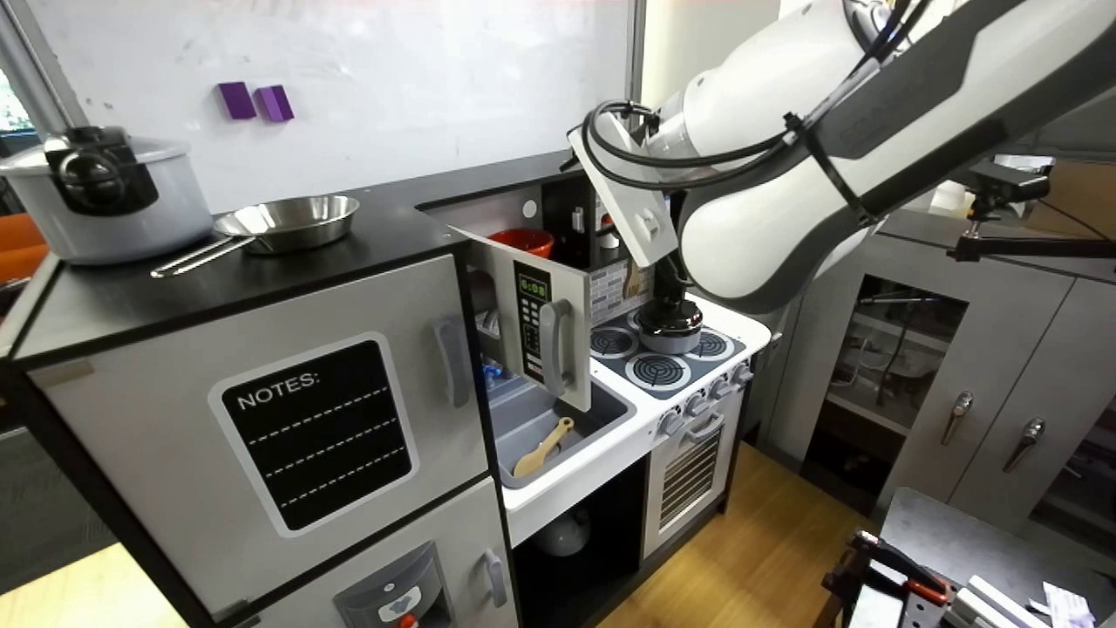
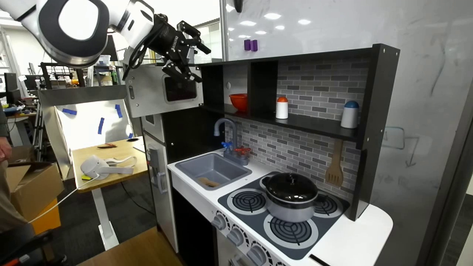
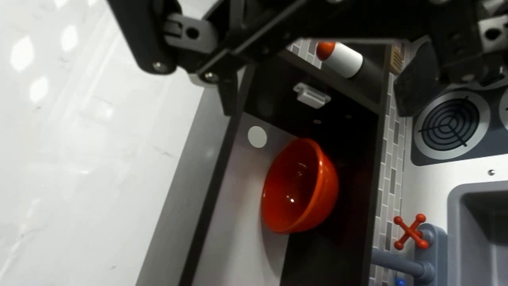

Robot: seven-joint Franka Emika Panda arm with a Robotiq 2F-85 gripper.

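Observation:
My gripper [image 2: 204,65] is up in the air in exterior view 2, above the swung-out microwave door [image 2: 153,88]. Its two fingers are spread wide with nothing between them. From the wrist, the gripper also shows open, with a dark fingertip [image 3: 229,97] on the left and another on the right. Below it in that view, apart from the fingers, an empty orange-red bowl [image 3: 312,190] rests in the shelf cubby. The same bowl [image 2: 239,102] is left of the shelf divider. Exterior view 1 shows the arm, but the fingers are hidden.
A lidded pot [image 2: 290,195] stands on the stove, with a white shaker [image 2: 282,108] and a blue-topped one [image 2: 350,114] on the shelf above. A wooden utensil [image 1: 544,448] lies in the sink. The open microwave door [image 1: 539,314] juts out over the sink.

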